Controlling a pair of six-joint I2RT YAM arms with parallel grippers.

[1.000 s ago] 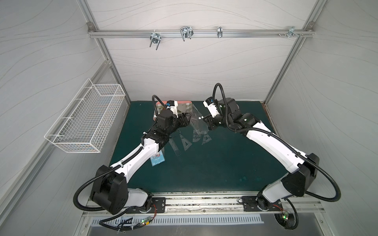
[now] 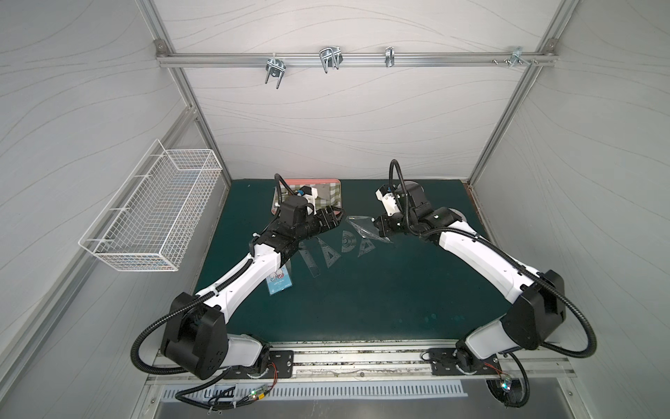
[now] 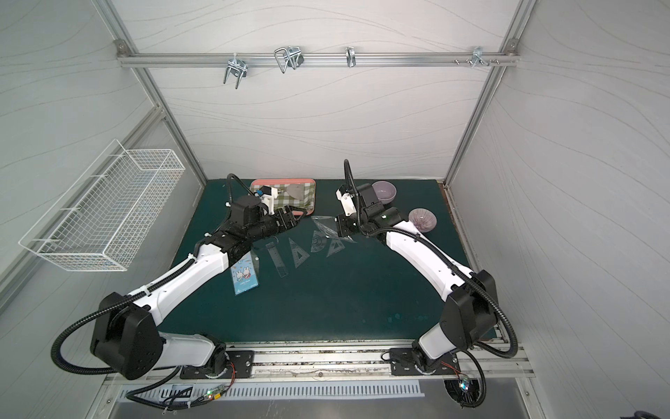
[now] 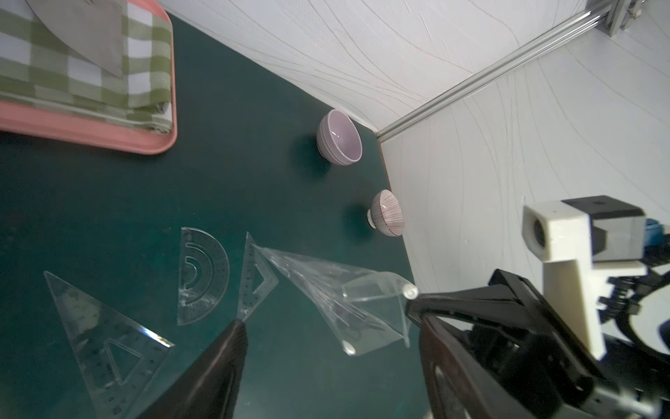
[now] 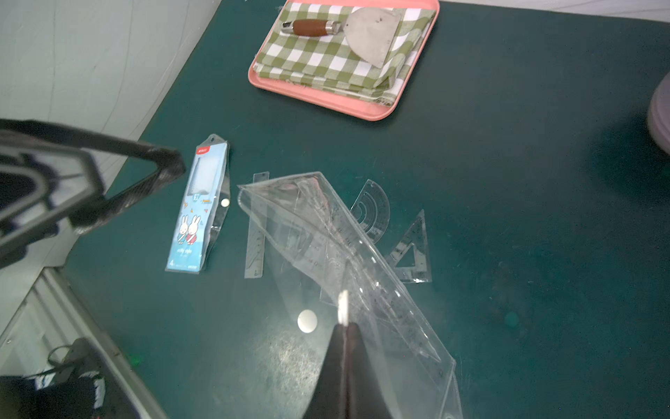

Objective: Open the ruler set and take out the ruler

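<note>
My right gripper is shut on a clear plastic sleeve (image 5: 356, 272), which hangs above the table with no pieces clearly visible inside it. My left gripper stands open left of the sleeve, nothing between its fingers. On the table lie a straight ruler (image 5: 254, 244), a large triangle (image 4: 90, 328), a protractor (image 4: 202, 272) and a small triangle (image 5: 418, 258), in a loose row. A blue printed card in a clear cover (image 5: 188, 230) lies at their left.
A pink tray (image 5: 328, 97) with a checked cloth and spatula is at the back. A purple bowl (image 3: 384, 188) and a striped bowl (image 3: 422, 218) stand at the right. A wire basket (image 3: 104, 209) hangs on the left wall. The front table is clear.
My right gripper has lowered and moved right, carrying the sleeve away from my left gripper, which has shifted only slightly.
</note>
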